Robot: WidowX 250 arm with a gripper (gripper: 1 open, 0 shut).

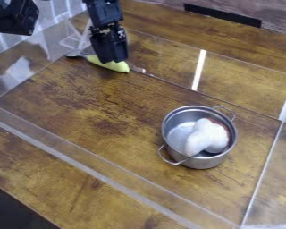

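Observation:
My gripper (110, 49) is at the upper left of the camera view, low over a yellow-green elongated object (112, 64) lying on the wooden table. Its fingers look apart, and part of the object is hidden behind it. A metal pot (203, 159) with wire handles stands at the lower right, holding white, soft-looking rounded items (196, 136).
Clear plastic walls enclose the wooden work area (92, 125), along the left, front and right. A dark slot lies at the back right. The middle of the table between my gripper and the pot is clear.

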